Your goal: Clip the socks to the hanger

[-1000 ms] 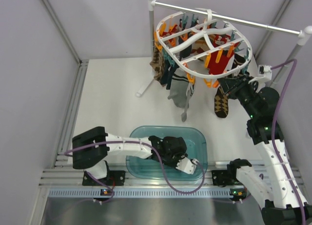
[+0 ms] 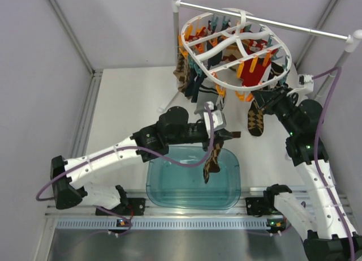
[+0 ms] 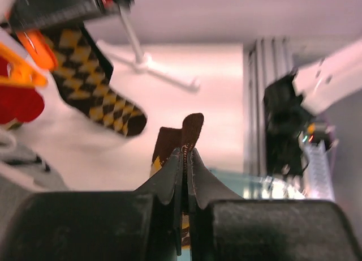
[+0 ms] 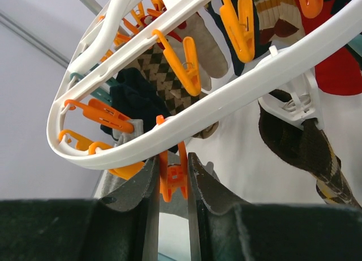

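A brown sock with a tan pattern (image 2: 211, 161) hangs over the bin, its brown end (image 3: 191, 131) poking up between the fingers of my left gripper, which is shut on it. At the rim of the white round hanger (image 2: 210, 75), my right gripper is shut on an orange clip (image 4: 173, 179). That clip hangs from the rim with no sock visible in it. Several other socks hang from the hanger, among them a diamond-patterned one (image 2: 255, 120) close to the right gripper and a grey one (image 2: 207, 99) partly behind the left arm.
Below the left gripper lies a teal bin (image 2: 192, 202). A white pole frame (image 2: 266, 22) carries the hanger. Orange clips (image 4: 237, 29) crowd the rim beside the right gripper. The left part of the white table (image 2: 130, 97) is clear.
My left gripper has risen out of the bin toward the hanger, bringing the brown patterned sock up with it. The right arm stays almost still at the rim.
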